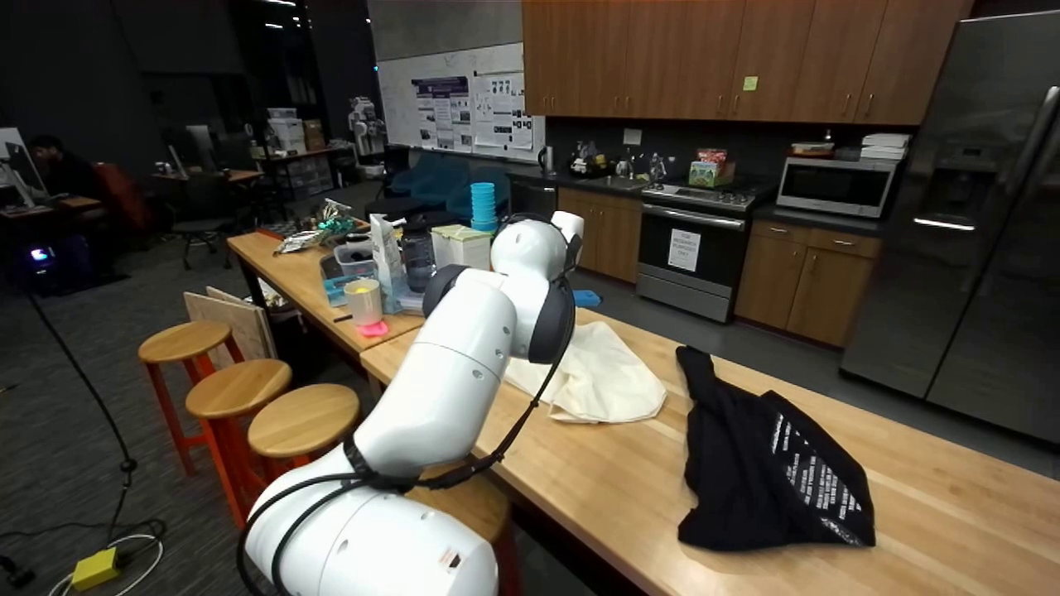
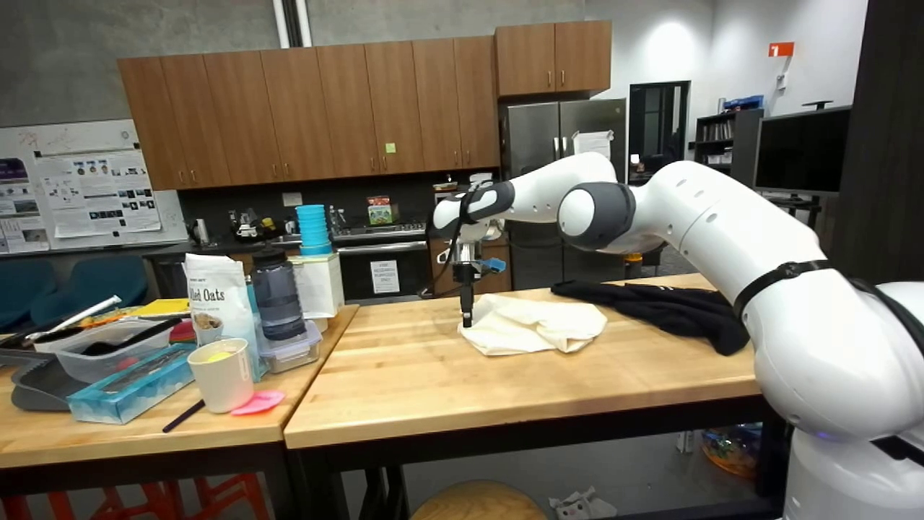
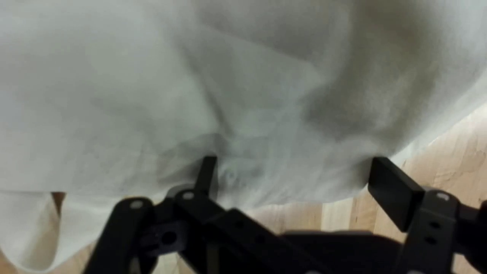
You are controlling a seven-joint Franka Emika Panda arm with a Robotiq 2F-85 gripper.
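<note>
A cream cloth (image 1: 608,374) lies crumpled on the wooden table, left of a black garment (image 1: 770,462) with white print. In the second exterior view my gripper (image 2: 468,319) points down at the left end of the cream cloth (image 2: 541,326). The wrist view shows the gripper open, its two fingers wide apart over the edge of the pale cloth (image 3: 137,91). Bare wood shows below that edge. Whether the fingertips touch the cloth, I cannot tell. From the first exterior view the gripper is hidden behind the arm.
To the left, a second table holds a white cup (image 2: 221,374), an oats bag (image 2: 221,303), a dark jar (image 2: 277,297) and bins. The black garment (image 2: 658,303) lies at the right. Bare tabletop (image 2: 416,373) stretches along the front.
</note>
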